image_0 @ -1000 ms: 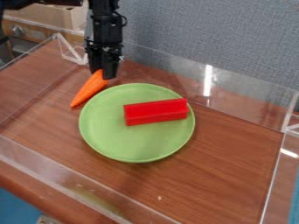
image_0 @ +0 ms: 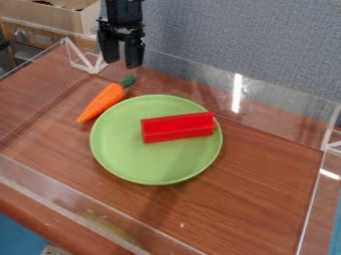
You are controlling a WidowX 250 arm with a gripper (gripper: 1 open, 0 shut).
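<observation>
My black gripper (image_0: 122, 55) hangs raised at the top of the view, open, with nothing between its fingers. Below it an orange carrot (image_0: 102, 101) with a green top lies on the wooden table, just left of a green plate (image_0: 134, 162). On the plate rests a red rectangular block (image_0: 177, 127).
Clear low walls border the table (image_0: 260, 194), with a white bracket (image_0: 84, 62) at the back left and a grey panel (image_0: 253, 40) behind. A cardboard box (image_0: 47, 14) stands beyond at top left. Bare wood lies right and left of the plate.
My gripper has risen away from the carrot, uncovering its green top. The carrot, plate and red block look unchanged.
</observation>
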